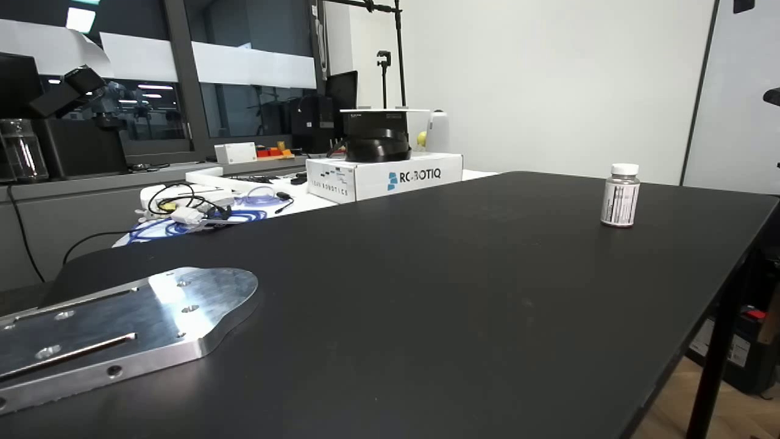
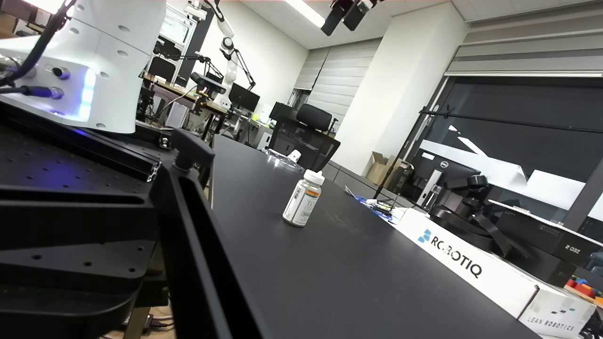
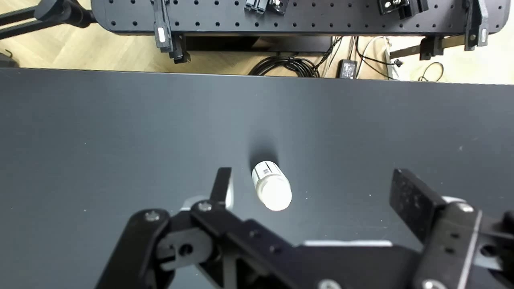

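Observation:
A small pill bottle with a white cap (image 1: 620,197) stands upright on the black table (image 1: 409,292), toward the right in exterior view 1. In exterior view 2 the same bottle (image 2: 303,200) shows a label with a coloured band. Seen from above in the wrist view, the bottle (image 3: 272,187) lies in the picture between the two fingers, nearer the left one. My gripper is wide open above the table, its fingers (image 3: 417,204) clear of the bottle. Both exterior views leave the gripper's fingers out of clear sight.
A silver metal plate (image 1: 146,314) rests at the table's near left in exterior view 1. A white ROBOTIQ box (image 2: 463,257) runs along one side. Beyond the table edge is a perforated black platform (image 3: 308,17). Bare table surrounds the bottle.

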